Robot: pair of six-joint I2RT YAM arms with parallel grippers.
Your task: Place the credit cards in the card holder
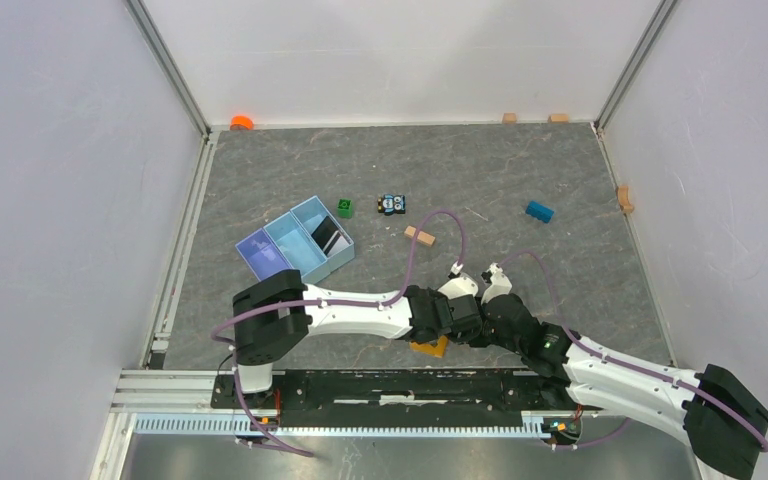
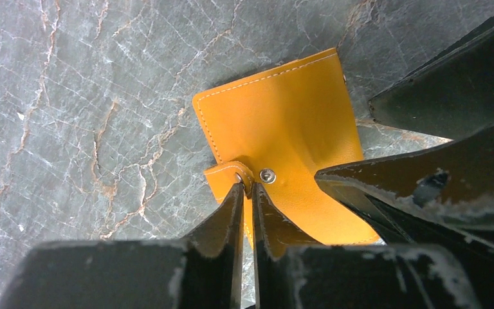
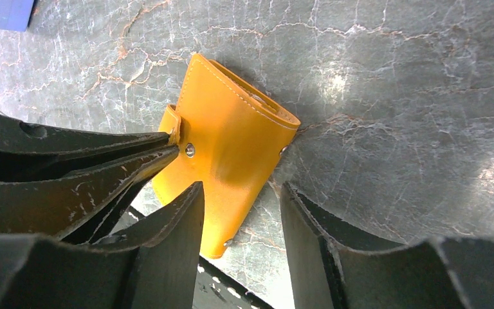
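An orange leather card holder [image 2: 296, 116] with white stitching lies on the grey table, its strap [image 2: 222, 174] lifted beside a metal snap. My left gripper has its fingertips almost together, with the strap's curled end between them. From the other side, the right wrist view has the holder [image 3: 231, 154] with its top edge slightly parted. My right gripper stands open, its fingers apart over the holder's lower right side and the bare table. Dark and light cards [image 1: 328, 234] sit in the right compartment of the blue box.
The divided blue box [image 1: 295, 240] stands left of centre. A wooden block [image 1: 420, 236], a black-and-blue toy [image 1: 391, 204], a green block [image 1: 345, 208] and a blue brick [image 1: 539, 211] are scattered behind the arms. Both grippers are close together; free table lies to the right.
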